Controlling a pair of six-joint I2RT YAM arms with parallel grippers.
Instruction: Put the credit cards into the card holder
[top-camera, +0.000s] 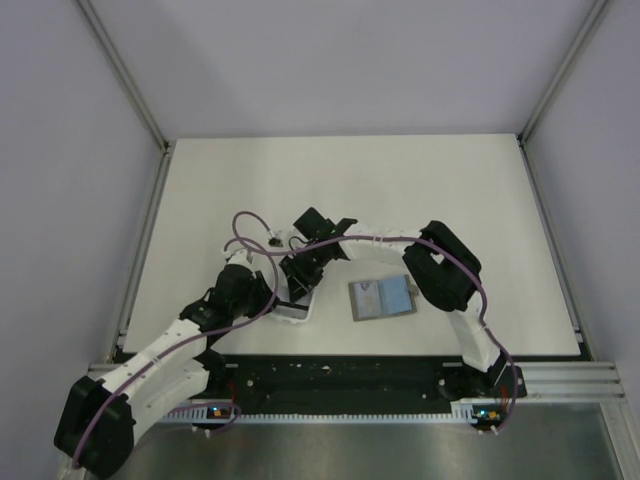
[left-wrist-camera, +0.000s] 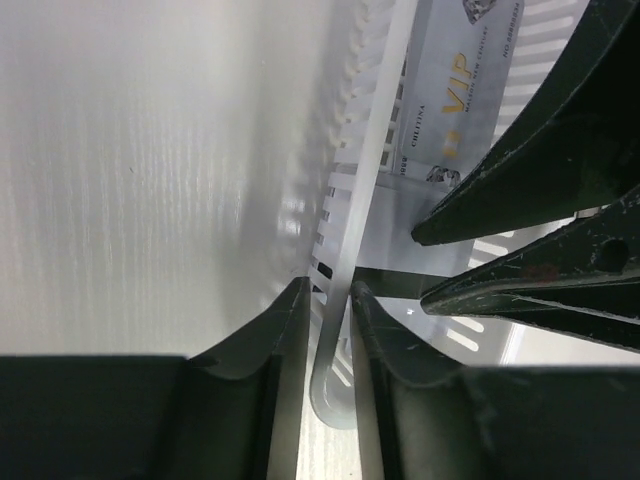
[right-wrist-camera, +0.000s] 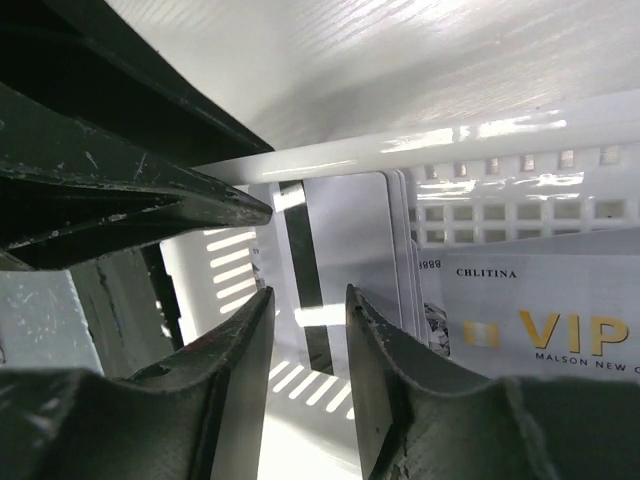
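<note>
A white slotted basket holds a stack of cards, one with a dark stripe, and a VIP card. My left gripper is at the basket's rim, fingertips close together on either side of it; whether they grip it is unclear. My right gripper is over the striped card stack inside the basket, fingertips apart. Dark fingers of the other arm reach into each wrist view.
A grey-and-blue card holder lies open on the white table to the right of the basket. The back and right of the table are clear.
</note>
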